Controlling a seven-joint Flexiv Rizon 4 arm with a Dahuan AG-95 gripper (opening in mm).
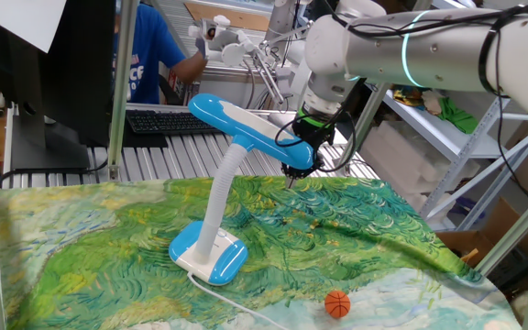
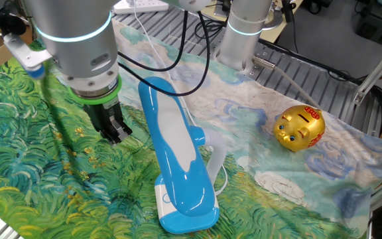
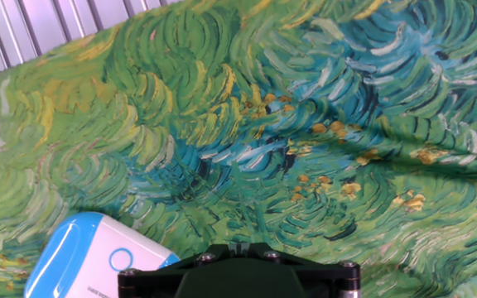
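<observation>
A blue and white desk lamp stands upright on the cloth; its head (image 1: 250, 128) is held up by a white bent neck (image 1: 218, 197) over a base (image 1: 209, 253). Seen from above, the long blue head (image 2: 174, 149) lies to the right of my gripper (image 2: 119, 137). The gripper hangs above the green cloth, apart from the lamp, and in exterior view 1 the lamp head partly covers it. In the wrist view, the fingers (image 3: 238, 257) are together at the bottom edge with nothing visible between them; the lamp base (image 3: 98, 261) shows at lower left.
A small orange basketball (image 1: 337, 303) lies on the cloth near the front. A golden piggy bank (image 2: 299, 127) sits to the right of the lamp. The lamp's white cord (image 1: 246, 310) trails across the cloth. Open cloth (image 3: 305, 149) lies ahead in the wrist view.
</observation>
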